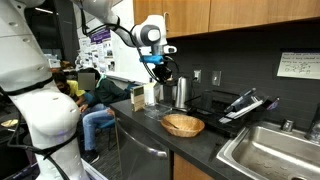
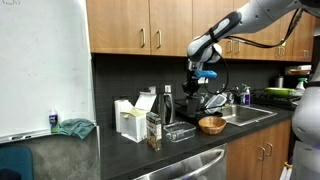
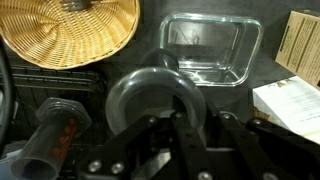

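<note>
In exterior view 1 my gripper [image 1: 158, 66] is raised over the counter, its fingers pointing down. It is shut on a dark round object, whose rounded, glossy grey body [image 3: 150, 95] fills the middle of the wrist view. The fingers lie in front of that body there, covering its lower part. What exactly the object is, I cannot tell. A clear rectangular glass dish [image 3: 208, 47] lies on the counter below, beside a round wicker basket [image 3: 70, 28]. In exterior view 2 the gripper [image 2: 198, 84] hangs above and behind the basket [image 2: 212, 125].
A dish rack [image 1: 238, 110] and a sink [image 1: 268, 152] occupy the counter's right side. A silver kettle [image 1: 181, 93] stands by the back wall. Boxes [image 2: 153, 130] line the other side of the dish. Overhead are wooden cabinets [image 2: 165, 30].
</note>
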